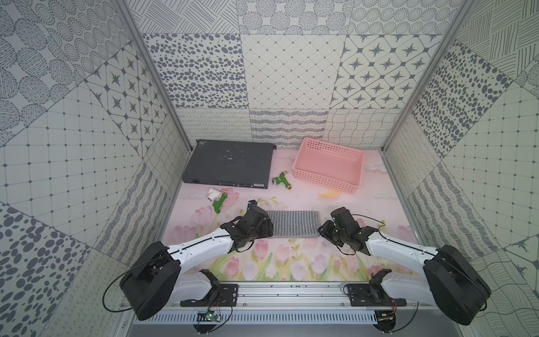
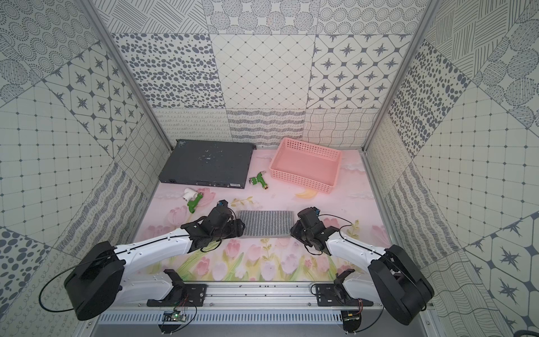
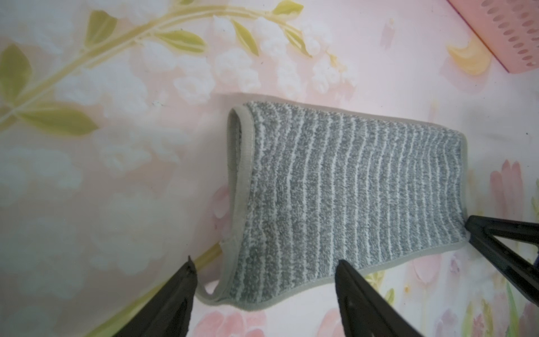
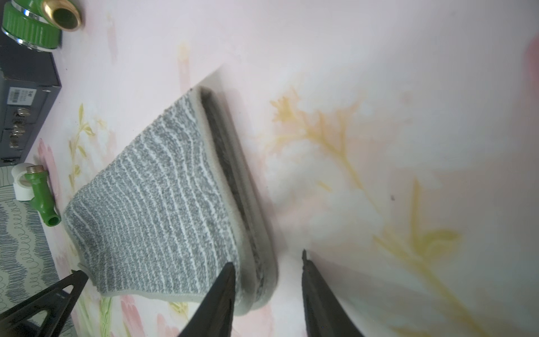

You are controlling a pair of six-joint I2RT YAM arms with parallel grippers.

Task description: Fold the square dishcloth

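The grey striped dishcloth [image 1: 293,223] lies on the flowered table as a folded rectangle, with a pale border and layered edges at both short ends [image 3: 242,168] [image 4: 224,185]. My left gripper is open over the cloth's left end, its fingers either side of the near-left part, nothing visibly held. My right gripper is open at the cloth's right near corner, one finger over the folded edge and the other just outside it on the table side.
A black box [image 1: 227,161] stands at the back left, a pink basket [image 1: 327,163] at the back right. Green fittings [image 1: 281,180] lie between them, more green and white pieces [image 1: 219,203] at the left. Free table surrounds the cloth's front and right.
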